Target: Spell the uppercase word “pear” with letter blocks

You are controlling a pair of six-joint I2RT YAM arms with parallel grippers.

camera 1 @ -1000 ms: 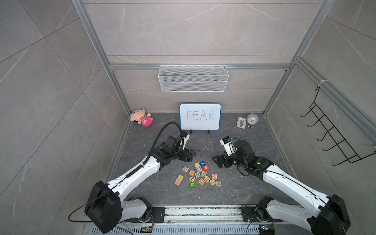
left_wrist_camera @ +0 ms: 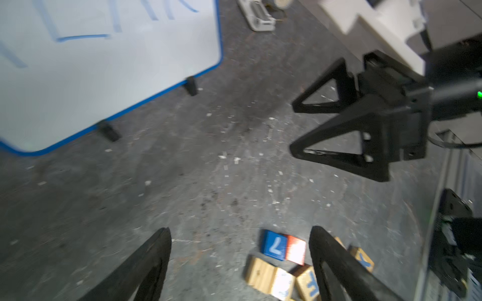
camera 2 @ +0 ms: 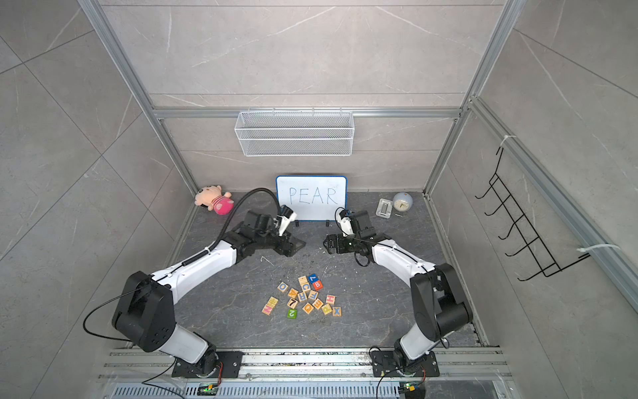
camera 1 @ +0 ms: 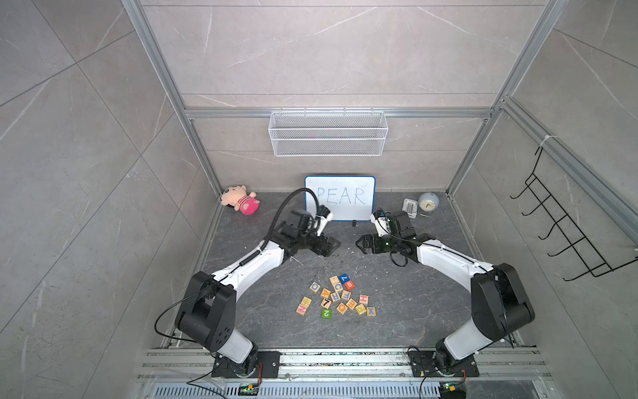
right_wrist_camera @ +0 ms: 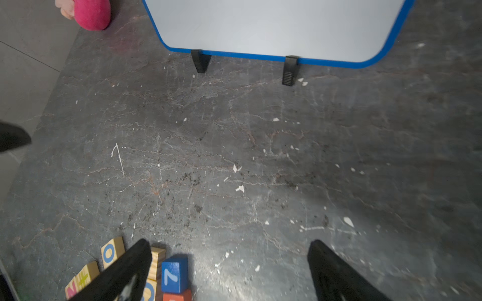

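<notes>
Several letter and number blocks lie in a loose cluster on the dark table, among them a blue 7 block (camera 1: 344, 278), a red block (camera 1: 349, 285) and a green 2 block (camera 1: 326, 313). The whiteboard (camera 2: 311, 197) at the back reads PEAR. My left gripper hangs above the table behind the cluster, its fingers apart and nothing between them; the blue block (left_wrist_camera: 274, 244) shows on the table beyond. My right gripper is open and empty, over bare table to the right of the blocks (right_wrist_camera: 174, 273). Most letters are too small to read.
A plush toy (camera 1: 240, 199) sits at the back left. A clock (camera 1: 428, 202) and a small metal dish (camera 1: 409, 208) stand at the back right. The table between whiteboard and blocks is otherwise clear. Both grippers face each other closely there.
Compared with one second ago, both grippers are farther back toward the whiteboard. The blocks have stayed put.
</notes>
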